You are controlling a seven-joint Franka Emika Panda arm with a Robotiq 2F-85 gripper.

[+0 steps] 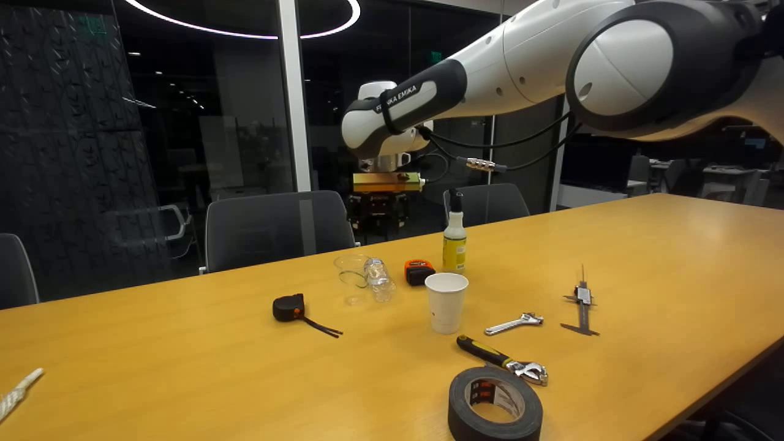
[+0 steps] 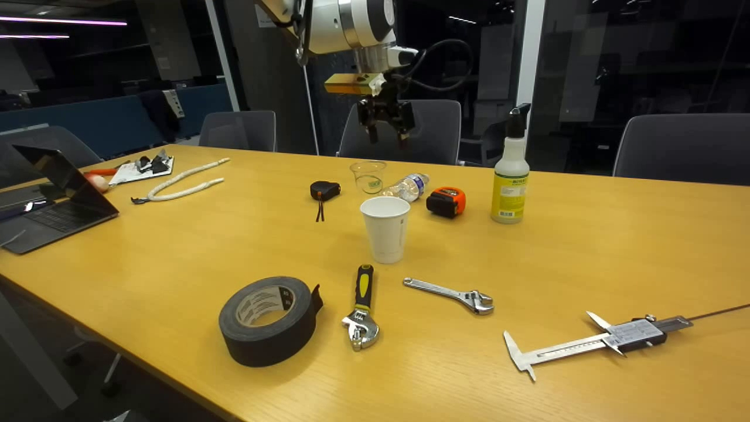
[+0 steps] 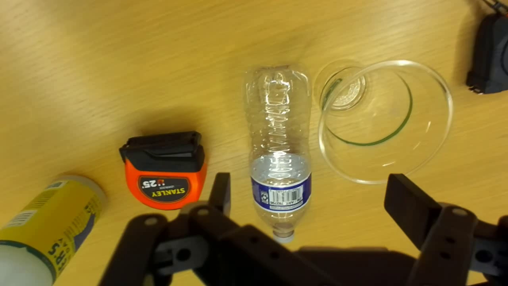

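My gripper is open, its two dark fingers wide apart and nothing held between them. It hangs above the far side of the table in both exterior views. Below it in the wrist view lies a clear plastic bottle [image 3: 281, 128] on its side, with a blue and white label, its cap end toward the gripper. A clear cup [image 3: 385, 121] stands just right of the bottle. To the bottle's left sits an orange and black tape measure [image 3: 164, 171]. The bottle [image 2: 409, 187] and the clear cup [image 2: 368, 176] also show in exterior view 2.
A yellow-labelled spray bottle [image 2: 510, 183] stands upright near the orange tape measure. Closer to the front are a white paper cup [image 2: 387, 232], black tape roll [image 2: 270, 323], two adjustable wrenches and a caliper [image 2: 597, 344]. A black tape measure [image 2: 324, 190] lies left of the clear cup.
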